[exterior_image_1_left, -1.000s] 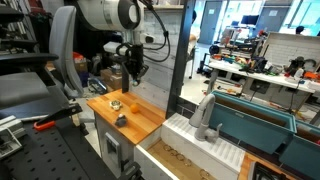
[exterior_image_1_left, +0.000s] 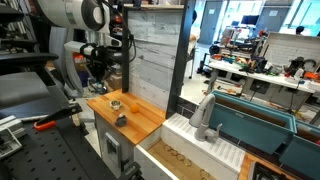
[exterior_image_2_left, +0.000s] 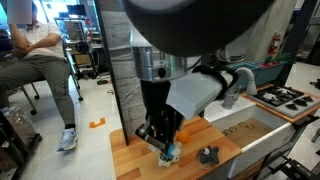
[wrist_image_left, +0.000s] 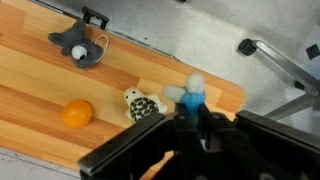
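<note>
My gripper is shut on a small blue toy (wrist_image_left: 191, 98) with a pale top, held over the wooden counter's edge in the wrist view. In exterior view 2 the blue toy (exterior_image_2_left: 168, 158) shows below the dark gripper, close to a white toy. That white toy with a dark spotted patch (wrist_image_left: 140, 104) lies on the counter beside the held one. A grey mouse-like toy (wrist_image_left: 77, 45) and an orange ball (wrist_image_left: 77, 113) rest farther along the wood. From exterior view 1 the gripper (exterior_image_1_left: 99, 80) appears at the counter's left end; its grip is too small to make out there.
The wooden counter (exterior_image_1_left: 148, 113) has bare room around the toys. An open drawer (exterior_image_1_left: 190, 160) and a grey faucet (exterior_image_1_left: 203, 115) are to the right in exterior view 1. A dark post (exterior_image_1_left: 180, 55) and grey wall panel (exterior_image_1_left: 155, 50) stand behind the counter.
In exterior view 1 the arm has swung left, away from the counter's middle, toward its left end. The toys on the counter look unmoved.
</note>
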